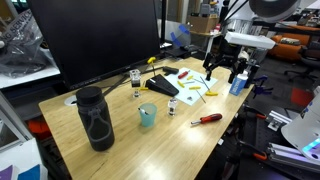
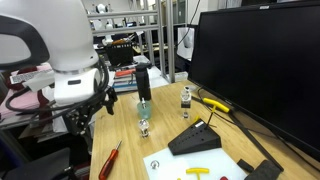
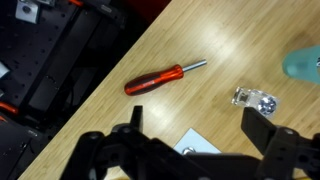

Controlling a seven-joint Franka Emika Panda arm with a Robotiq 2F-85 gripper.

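Observation:
My gripper hangs above the right part of the table, open and with nothing between its fingers. In the wrist view both dark fingers stand wide apart over the table. A red and black screwdriver lies on the bare wood beyond the left finger, well clear of it. A small clear and silver item is close to the right finger in that view. Behind it comes a teal cup, cut by the frame edge; in exterior view 1 the whole cup shows, upright.
A tall black cylinder stands at the table's left. Farther back are a black block-like object, a white sheet with yellow and red pieces, and a big dark monitor. Wood around the screwdriver is free.

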